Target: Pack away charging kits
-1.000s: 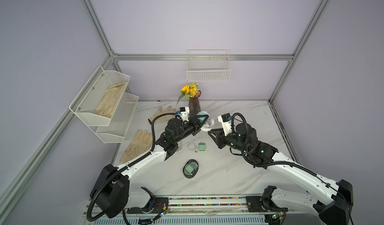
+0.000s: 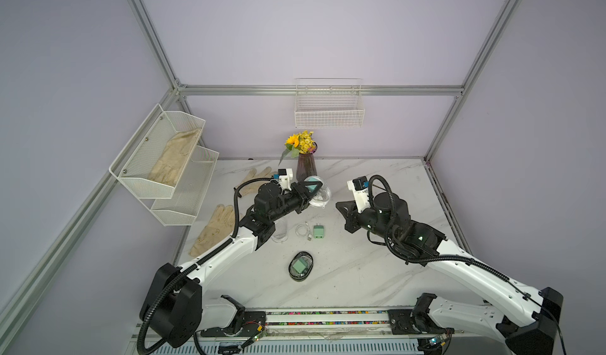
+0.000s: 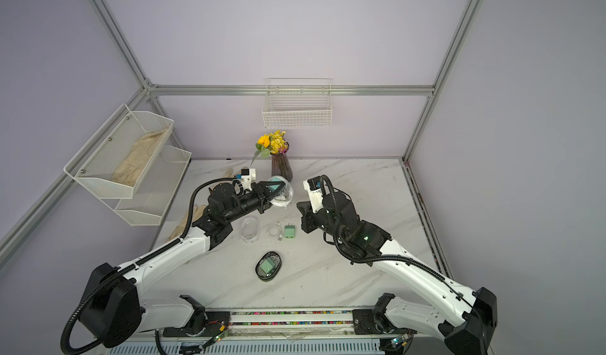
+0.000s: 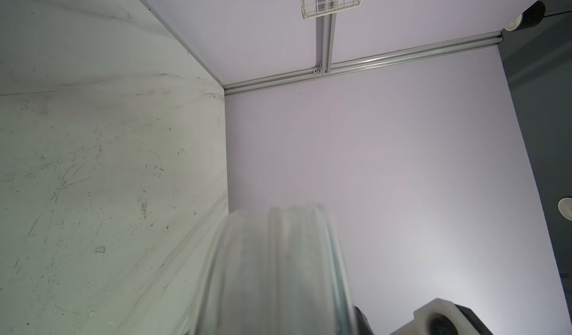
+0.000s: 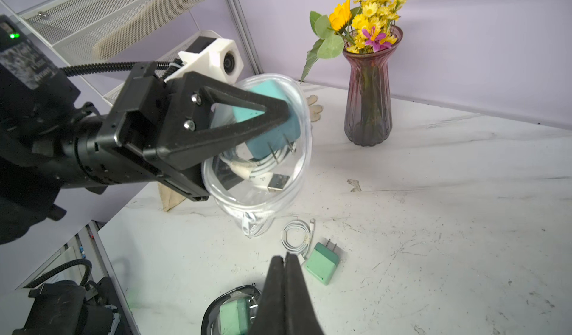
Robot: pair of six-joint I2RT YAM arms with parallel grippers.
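My left gripper (image 2: 313, 188) is shut on a clear round case (image 5: 302, 174), held up above the table. Inside the case show a teal charger (image 5: 268, 135) and a coiled white cable. The zipper pull (image 5: 248, 223) dangles from the case's lower edge. My right gripper has its fingertips together and nothing between them, below and apart from the pull. On the table lie a green charger (image 5: 322, 263), a coiled white cable (image 2: 302, 230), an empty-looking clear case (image 3: 250, 229) and a black-rimmed case (image 3: 258, 273) with a green charger inside.
A purple vase (image 5: 367, 105) of flowers stands at the back. Beige gloves (image 2: 217, 230) lie at the table's left, near the white wall rack (image 2: 183, 209). A wire basket (image 2: 329, 118) hangs on the back wall. The table's right side is clear.
My right gripper's fingers have come together, and it has drawn back to the right, away from the zipper pull. As they closed, its fingers missed the pull on the clear case and caught nothing. The left gripper has shifted slightly left with the clear case.
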